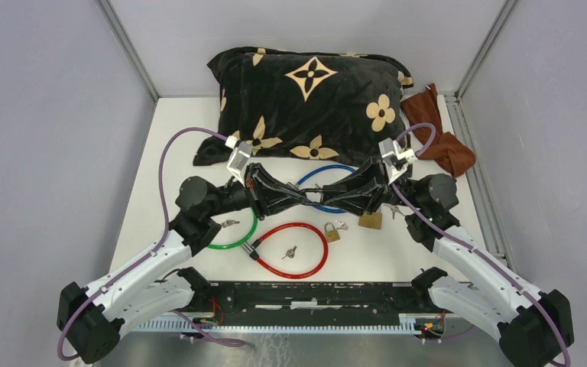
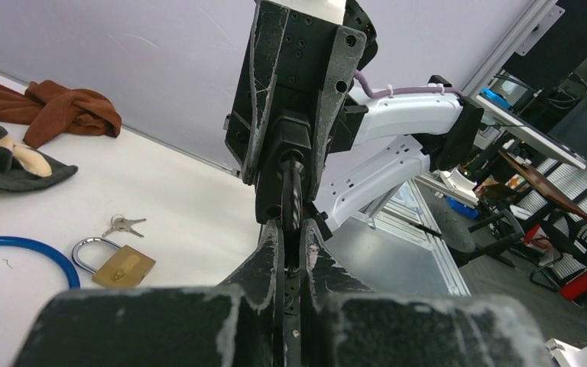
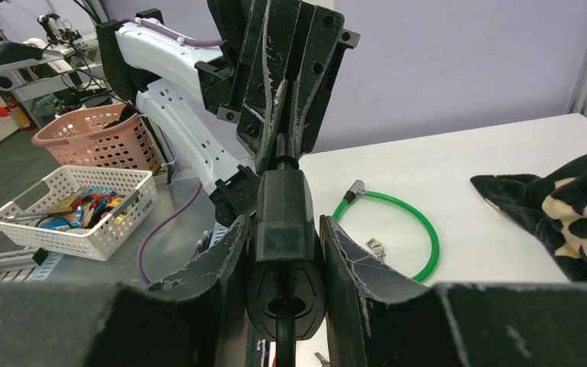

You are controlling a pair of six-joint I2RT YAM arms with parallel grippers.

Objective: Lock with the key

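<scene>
Above the table, in the top view, my left gripper (image 1: 306,197) and right gripper (image 1: 330,197) face each other, fingertips close together. Thin dark bars bridge the small gap between them. The left wrist view shows my left gripper shut on a black lock shackle (image 2: 292,206), seen edge-on. In the right wrist view a black lock body (image 3: 281,218) fills the space between the fingers of my shut right gripper. The lock's far end reaches toward the left gripper. Whether the shackle is fully seated in the body cannot be told. No key shows in either gripper.
On the white table lie a red cable lock (image 1: 323,237), a green one (image 1: 237,244), a blue one (image 1: 336,167), a small brass padlock (image 1: 332,235), a larger one (image 1: 371,221) and loose keys (image 1: 290,252). A dark patterned cushion (image 1: 313,115) and brown cloth (image 1: 447,149) cover the back.
</scene>
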